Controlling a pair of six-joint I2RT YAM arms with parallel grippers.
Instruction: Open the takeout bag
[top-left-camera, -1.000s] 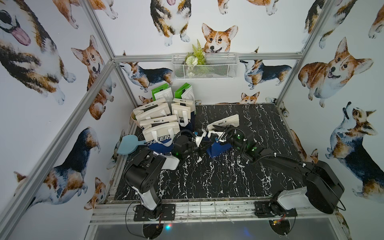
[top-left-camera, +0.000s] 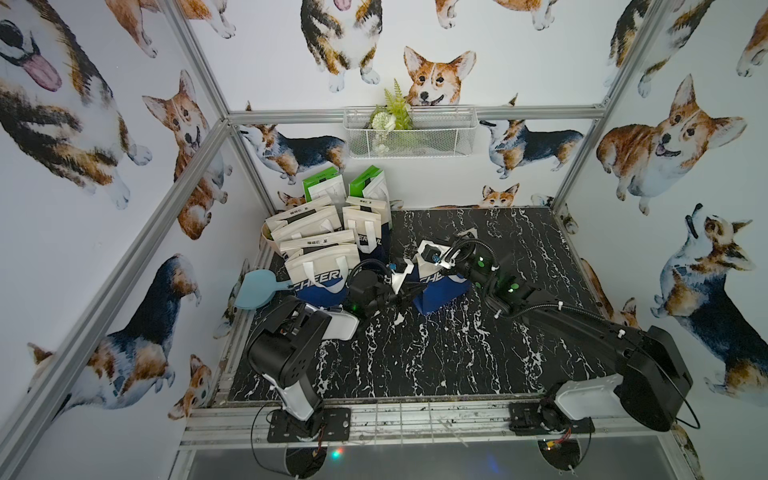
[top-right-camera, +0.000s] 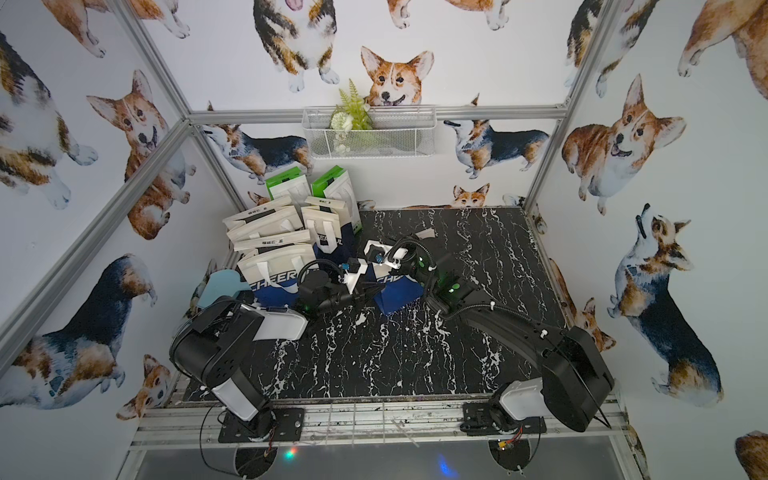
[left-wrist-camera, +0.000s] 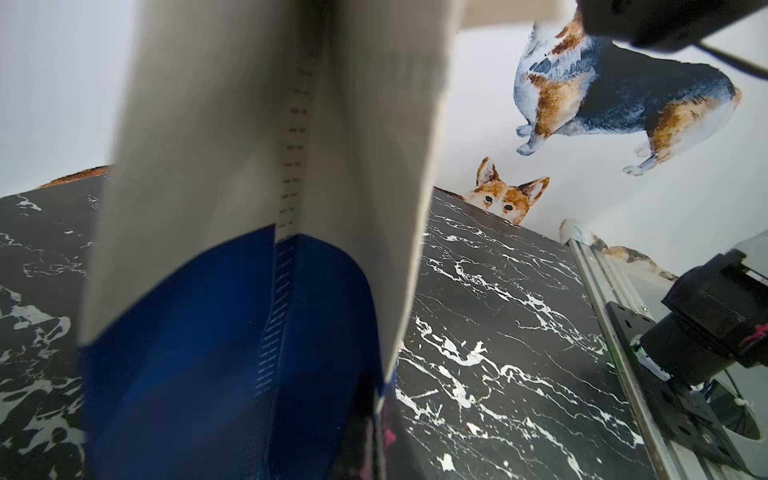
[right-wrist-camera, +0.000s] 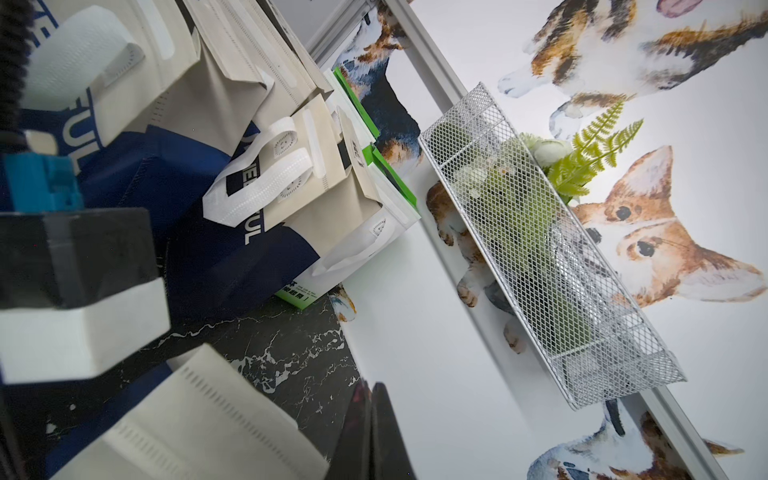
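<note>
The takeout bag, beige above and navy below (top-left-camera: 438, 297), stands mid-table between my arms. In the left wrist view its side panel (left-wrist-camera: 208, 336) fills the left half. My left gripper is shut low at the bag's vertical edge, whose thin fabric runs in between the fingertips. In the right wrist view my right gripper is shut with nothing seen between its fingers, beside and above the bag's beige upper part (right-wrist-camera: 200, 424). My right wrist covers most of the bag's top in the top views, so its mouth is hidden.
Several more bags (top-left-camera: 324, 268) stand packed at the back left, close to my left arm. A light-blue paddle-shaped object (top-left-camera: 257, 289) lies left of them. A wire basket (top-left-camera: 412, 142) hangs on the back wall. The right side of the table is clear.
The fingers of my right gripper closed at the takeout bag's beige upper part but caught none of it. My right gripper has moved up and slightly back over the bag's top. The beige flap, earlier plainly seen, is now mostly covered. My left arm has stayed in place.
</note>
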